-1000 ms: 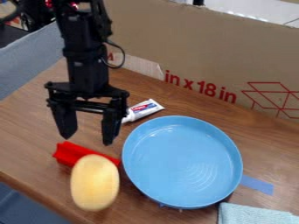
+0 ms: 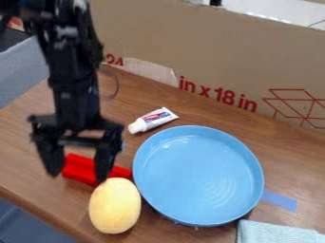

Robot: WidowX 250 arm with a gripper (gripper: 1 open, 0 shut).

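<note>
My gripper (image 2: 79, 159) is blurred and stands open, lowered at the left of the table over a red rectangular block, which its fingers partly hide. A pale yellow oval object (image 2: 114, 206) lies in front of the red one. To the right is a blue plate (image 2: 199, 176). A toothpaste tube (image 2: 152, 120) lies behind the plate, to the right of the arm.
A cardboard wall (image 2: 222, 76) runs along the back of the wooden table (image 2: 38, 142). A light cloth (image 2: 279, 233) and a blue tape strip (image 2: 279, 200) lie at the right. The table's front edge is at lower left.
My gripper has moved down and a little to the left, onto the red object. The yellow object has shifted slightly right and down over the last second.
</note>
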